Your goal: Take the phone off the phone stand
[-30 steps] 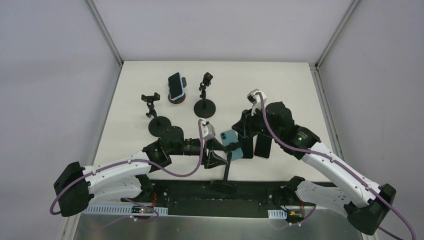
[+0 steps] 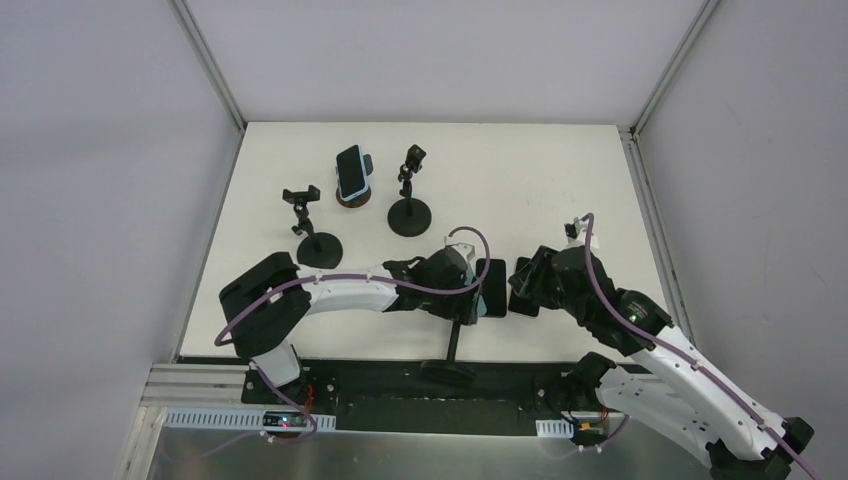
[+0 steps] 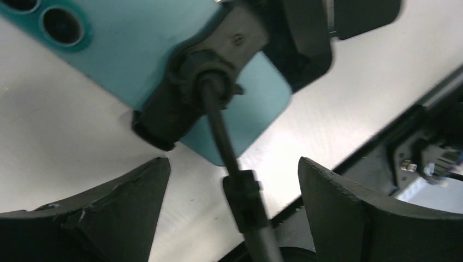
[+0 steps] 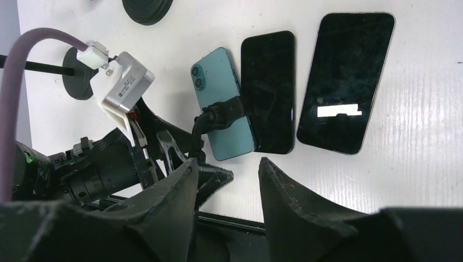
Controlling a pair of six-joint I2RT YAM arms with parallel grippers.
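The teal phone point(image 4: 218, 87) is held in the black clamp point(image 4: 232, 111) of a phone stand, whose stem point(image 3: 217, 117) leans up from a base point(image 2: 447, 372) at the table's front edge. My left gripper is open, with the stem running between its fingers; I cannot tell whether they touch it. From above, the left arm hides much of that phone. To the right, my right gripper stands open and empty, over the rightmost black phone point(image 2: 523, 300) in the top view.
Another black phone point(image 4: 267, 90) lies close beside the teal one. At the back left, a blue-edged phone point(image 2: 351, 172) rests on a stand, near two empty stands point(image 2: 410, 215) point(image 2: 319, 250). The table's right rear is clear.
The left gripper has moved right, from beside the stand to over it and the teal phone. The right gripper has moved right and toward the front, away from that phone.
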